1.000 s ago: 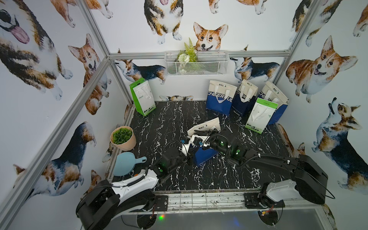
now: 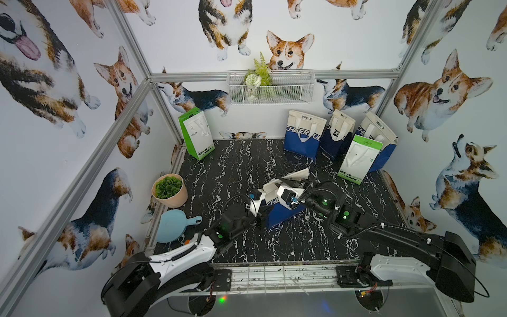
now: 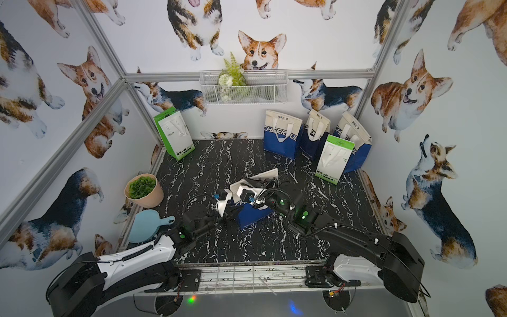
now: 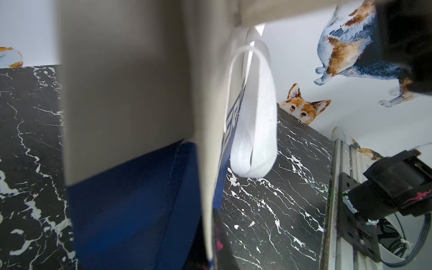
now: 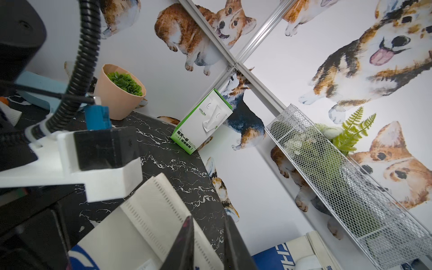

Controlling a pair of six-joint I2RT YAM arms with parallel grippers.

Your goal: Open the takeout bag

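Note:
The blue-and-cream takeout bag (image 2: 285,211) stands at the table's front middle between both arms. In the left wrist view its side edge (image 4: 204,180) runs down into my left gripper, shut on it, with a white handle (image 4: 263,135) hanging beside. My right gripper is over the bag's top (image 5: 153,225), its fingers apart in the right wrist view, the cream flap seen behind and below them; whether they touch it I cannot tell.
More bags (image 2: 305,142) stand at the back right, a green-white bag (image 2: 196,134) at back left. A potted plant (image 2: 170,192) and blue board (image 2: 169,227) are at left. The table (image 2: 237,158) behind the held bag is clear.
My right arm has raised and shifted slightly right and toward the front. The bag's cream top has changed shape, tilting up to the right. The left arm has barely moved.

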